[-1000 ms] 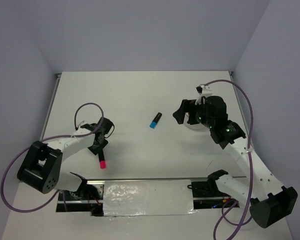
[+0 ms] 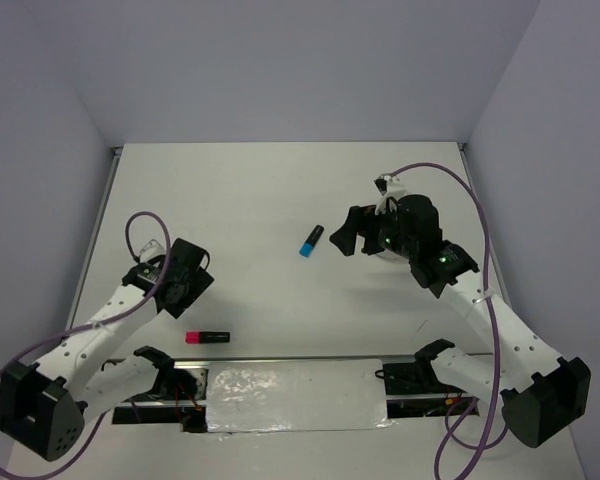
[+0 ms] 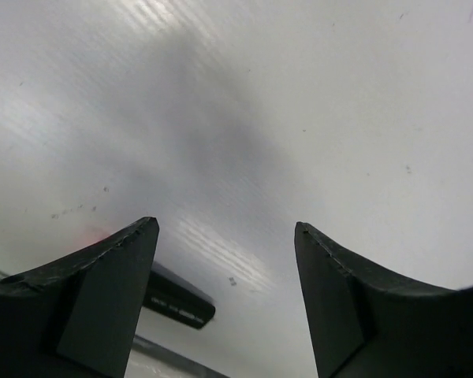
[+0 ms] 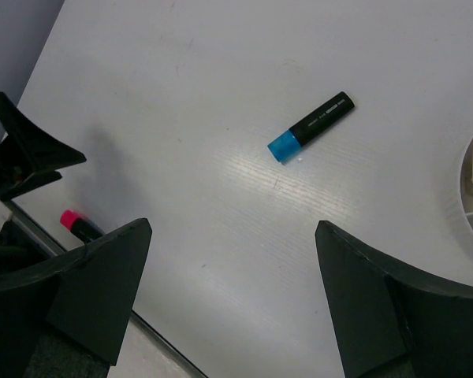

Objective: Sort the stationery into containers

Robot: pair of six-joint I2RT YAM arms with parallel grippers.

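A red-capped black marker (image 2: 208,337) lies at the table's front left, partly hidden by the fingers in the left wrist view (image 3: 177,303). My left gripper (image 2: 188,292) is open above and behind it, with nothing between its fingers. A blue-capped black marker (image 2: 312,239) lies mid-table, also in the right wrist view (image 4: 311,126). My right gripper (image 2: 351,240) hangs open and empty to its right. A round white container (image 4: 463,213) with a divider and a pale object inside sits at the right, largely hidden by the right arm from the top.
The table's back and middle are clear apart from the blue-capped marker. Grey walls (image 2: 50,200) bound both sides and the back. A metal rail (image 2: 290,357) and pale strip (image 2: 295,395) run along the front.
The red-capped marker now lies crosswise rather than lengthwise. My left gripper has risen away from it. My right arm has shifted slightly left.
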